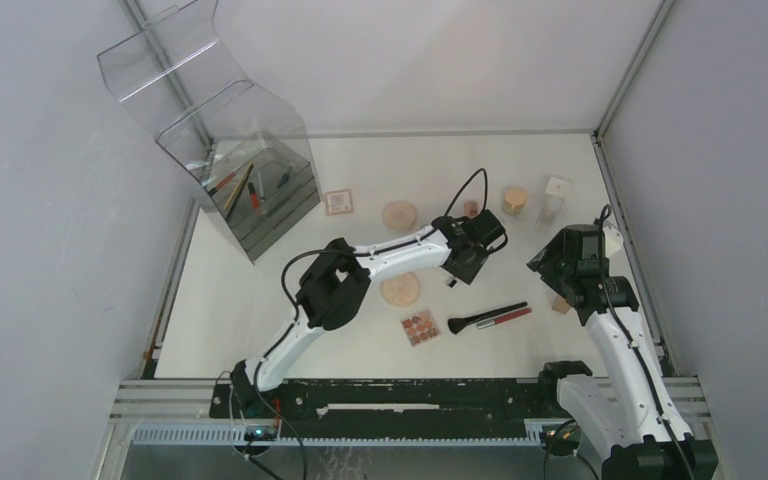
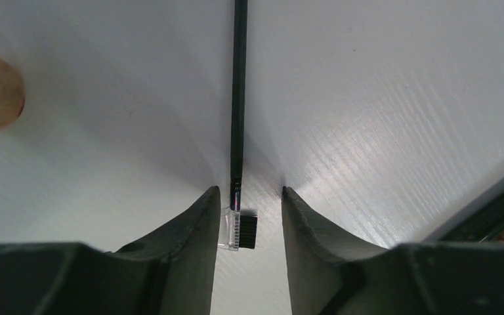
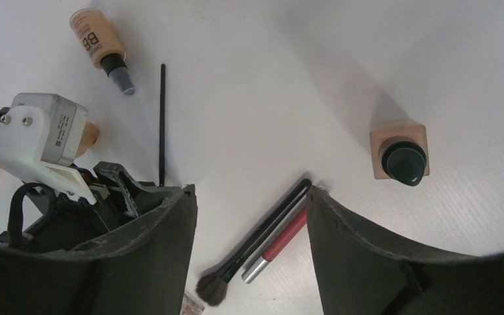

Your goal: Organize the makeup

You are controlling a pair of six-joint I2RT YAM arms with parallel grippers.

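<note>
My left gripper is low over a thin black brush (image 2: 238,98) with a small clear-and-black end, its fingers part open either side of it. My right gripper stands open at the table's right, over a large powder brush (image 3: 266,228) and a red pencil-like item (image 3: 285,237). A BB foundation bottle (image 3: 98,39) lies near the thin brush; a square bottle with black cap (image 3: 400,157) stands right. An eyeshadow palette (image 1: 419,327), round compacts (image 1: 400,289) and a small square compact (image 1: 338,202) lie on the table.
A clear acrylic organizer (image 1: 280,210) holding several pens stands at the back left. A round jar (image 1: 514,200) and clear bottle (image 1: 550,210) are at the back right. The table's front left (image 1: 210,320) is clear.
</note>
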